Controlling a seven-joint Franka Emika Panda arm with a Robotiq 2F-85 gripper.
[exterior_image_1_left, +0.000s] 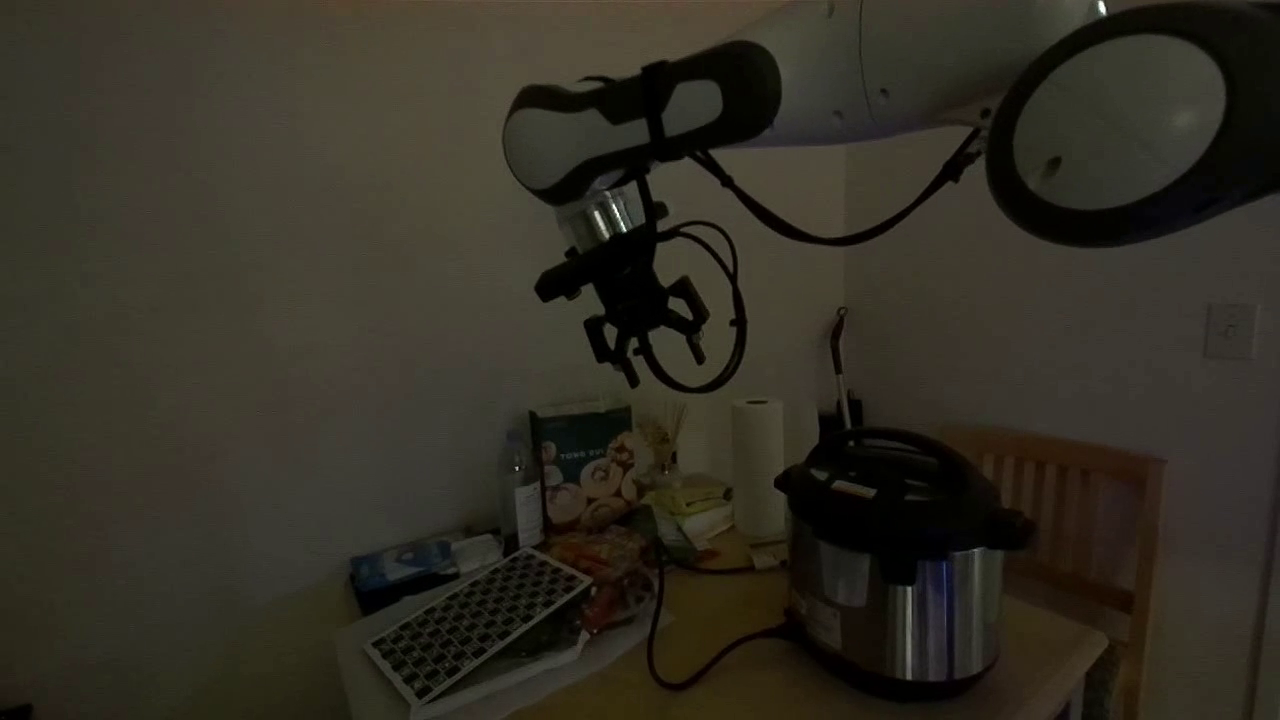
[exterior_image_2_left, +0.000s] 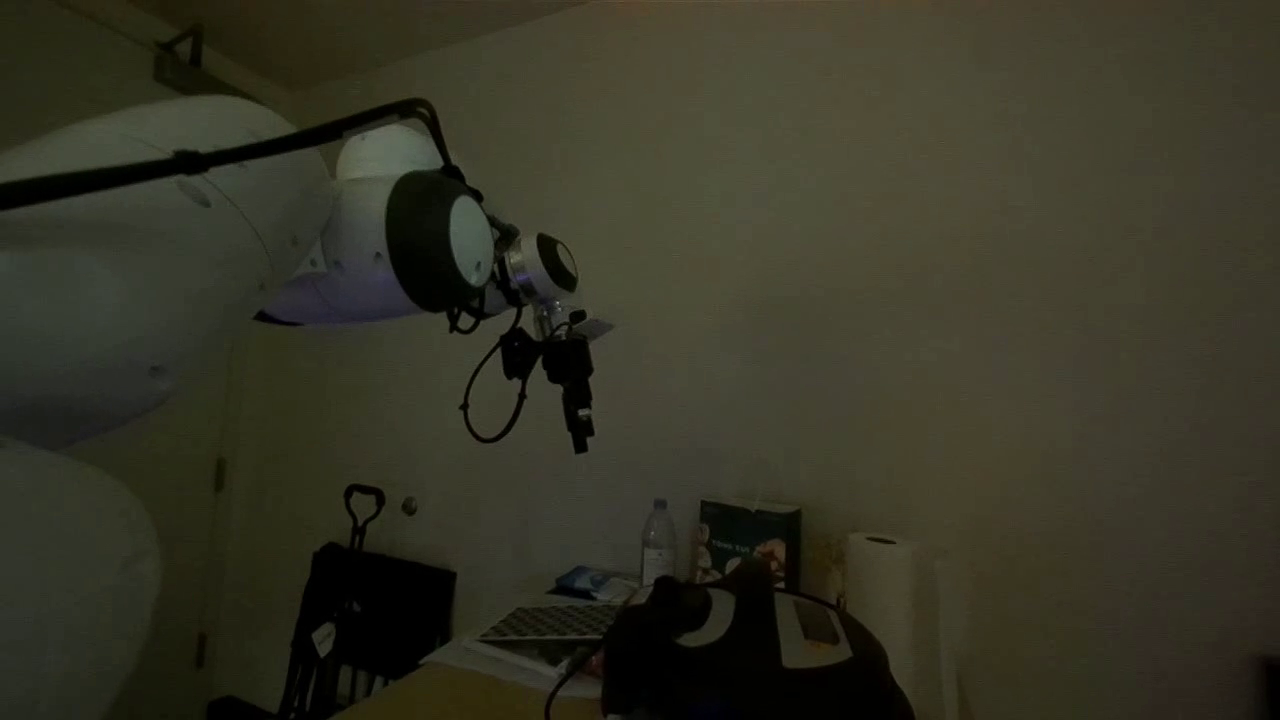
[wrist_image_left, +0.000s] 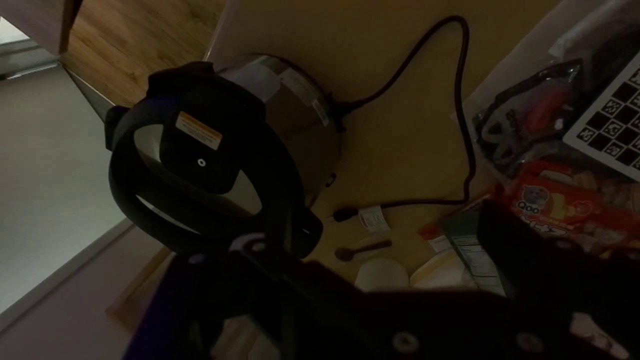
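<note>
High above the table my gripper (exterior_image_1_left: 663, 366) hangs open, its two fingers apart with only air between them. In the second exterior view the gripper (exterior_image_2_left: 581, 446) is seen edge-on against the bare wall. The pressure cooker (exterior_image_1_left: 894, 600), steel with a black lid and loop handle, stands upright on the table, below and to the right of the gripper in the first exterior view. From the wrist the cooker's lid (wrist_image_left: 201, 162) shows at left, its handle on top. A black power cord (wrist_image_left: 462, 108) loops from the cooker, its plug (wrist_image_left: 345, 214) lying loose on the table.
A checkered board (exterior_image_1_left: 480, 624) leans over snack bags (wrist_image_left: 558, 198) at the table's left. Behind stand a bottle (exterior_image_1_left: 521, 492), a green box (exterior_image_1_left: 584, 468) and a paper towel roll (exterior_image_1_left: 757, 468). A small spoon (wrist_image_left: 363, 249) lies near the plug. Bare tabletop (wrist_image_left: 396, 144) shows inside the cord's loop.
</note>
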